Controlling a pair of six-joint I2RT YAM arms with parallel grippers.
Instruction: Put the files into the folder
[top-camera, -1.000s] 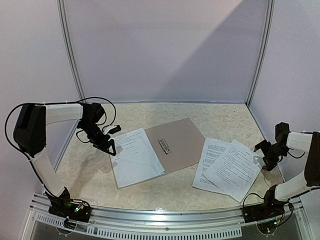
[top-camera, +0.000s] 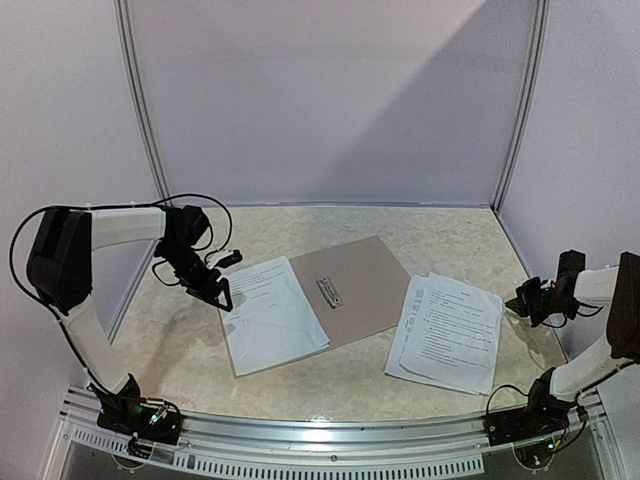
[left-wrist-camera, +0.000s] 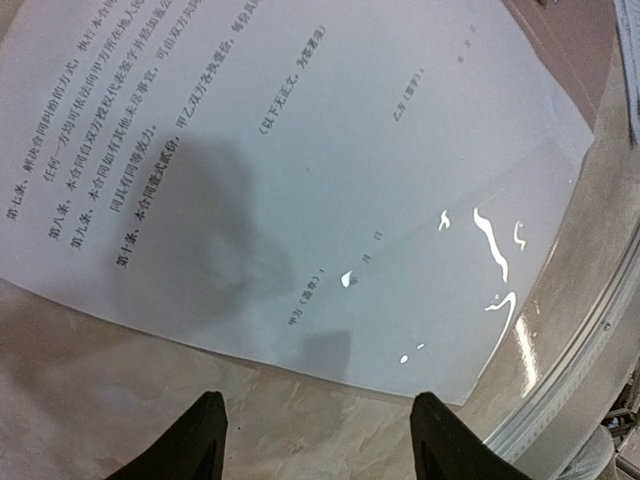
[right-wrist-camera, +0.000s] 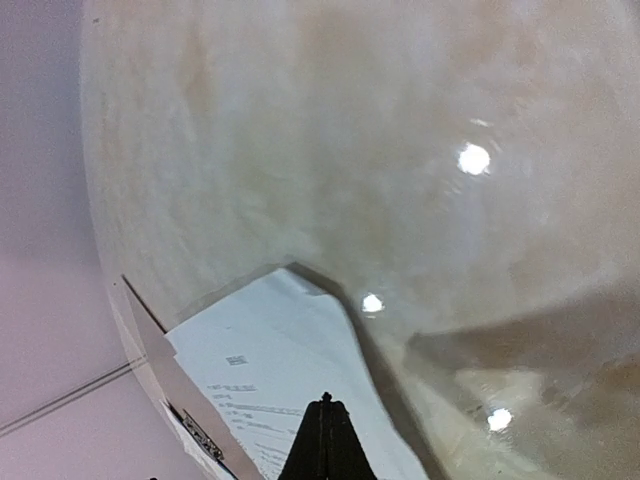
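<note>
The taupe folder (top-camera: 370, 290) lies opened flat in the middle of the table, a metal clip (top-camera: 329, 292) on its bare right half. A clear-covered sheet (top-camera: 272, 315) rests over its left half. To the folder's right lie loose paper sheets (top-camera: 450, 335), nearly stacked, close by its right edge. At their upper right corner my right gripper (top-camera: 514, 305) is shut; in the right wrist view its fingertips (right-wrist-camera: 326, 410) meet with nothing between them, the sheets (right-wrist-camera: 280, 340) lying beyond. My left gripper stands open by the folder's left edge, empty.
Walls enclose the table (top-camera: 300, 225) at the back and sides, and a metal rail (top-camera: 320, 430) runs along the front. Bare tabletop stretches behind the folder and in front of it.
The upper loose sheet has turned and shifted left, now lying almost squarely over the lower one. My right gripper has gone from open to shut and turned. Its fingers missed the upper loose sheet and closed on nothing. The left arm is still.
</note>
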